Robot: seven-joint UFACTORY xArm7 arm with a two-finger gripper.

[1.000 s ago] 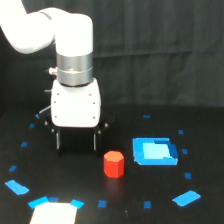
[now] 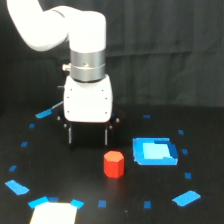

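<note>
A red hexagonal block [image 2: 114, 164] rests on the dark table near the middle of the camera view. Above and to the left of it in the image, my white gripper [image 2: 88, 138] points downward from the arm. Its dark fingers are hard to make out against the black background, but they stand apart with nothing visible between them. The gripper is not touching the block.
To the block's right lies a blue square frame [image 2: 137, 152] with a pale centre. A whitish object [image 2: 53, 214] is cut off at the bottom left edge. Small blue markers are scattered around on the black surface.
My gripper has moved to the right and slightly up in the image, closer sideways to the red block. The block, the blue frame and the whitish object have not moved.
</note>
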